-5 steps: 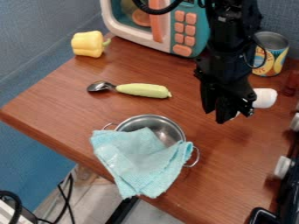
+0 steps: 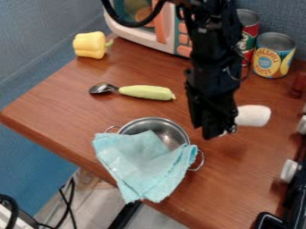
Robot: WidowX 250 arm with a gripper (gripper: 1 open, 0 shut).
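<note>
My black gripper point(image 2: 217, 125) hangs over the right part of the wooden table, just left of a white cylindrical object point(image 2: 252, 115) and partly in front of it; whether its fingers are open or shut is not clear. A metal pot point(image 2: 156, 123) with a light blue cloth point(image 2: 138, 170) draped over it stands at the front centre. A spoon point(image 2: 103, 88) with a pale green handle lies behind the pot.
A yellow pepper point(image 2: 89, 45), a toy microwave point(image 2: 157, 27) and two cans point(image 2: 274, 55) are at the back. A black stove point(image 2: 282, 215) lines the right edge. The table's left part is clear.
My arm and gripper have moved slightly left over the last second, uncovering a second can at the back. The white object appears to sit a little further left than before.
</note>
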